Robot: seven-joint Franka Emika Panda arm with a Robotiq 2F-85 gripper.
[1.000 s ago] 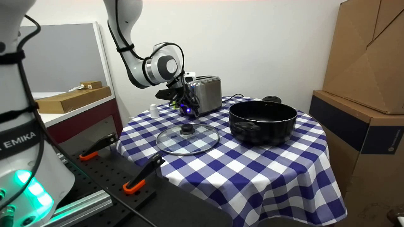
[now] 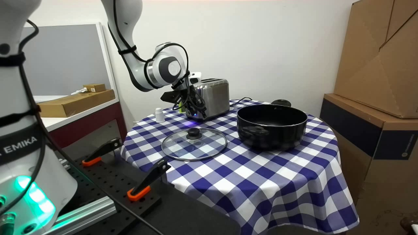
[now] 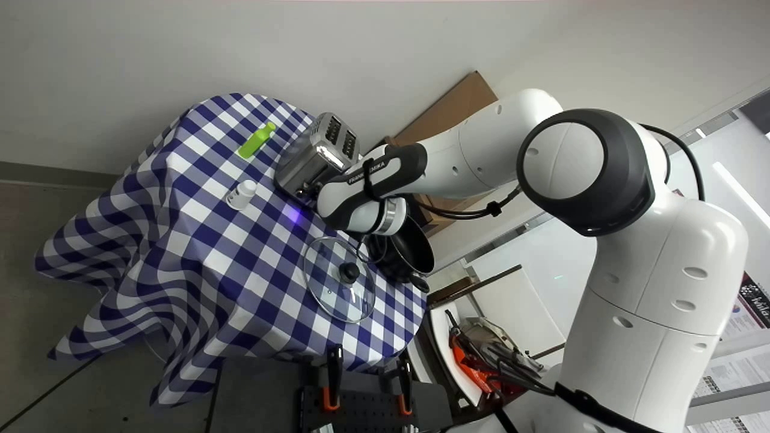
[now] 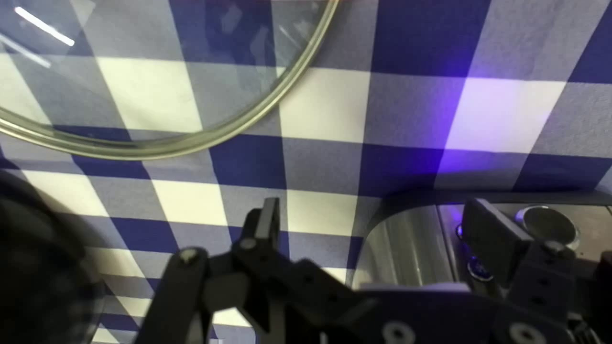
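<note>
A steel toaster [image 2: 213, 98] stands at the back of the checked table, its two slotted ends visible from above in exterior view 2. At its front hangs my gripper, open, with its fingers wide apart. In the wrist view one finger [image 4: 267, 220] lies over bare cloth, the other over the toaster's front panel [image 4: 594, 229], close to a round dial. The toaster's rounded corner shows between them. Whether the second finger touches the panel, I cannot tell. Blue light from the toaster falls on the cloth.
A glass lid [image 2: 178, 147] with a black knob lies flat in front of the toaster. To the right is a black pot [image 2: 270, 137]. A white bottle [image 3: 242, 195] and a green bottle [image 3: 255, 141] stand on the toaster's other side. Two clamps [image 2: 147, 180] edge the near side.
My arm has shifted slightly to the left in exterior view 1. Fewer of the toaster's blue lights show there, and a purple glow now lies on the cloth.
</note>
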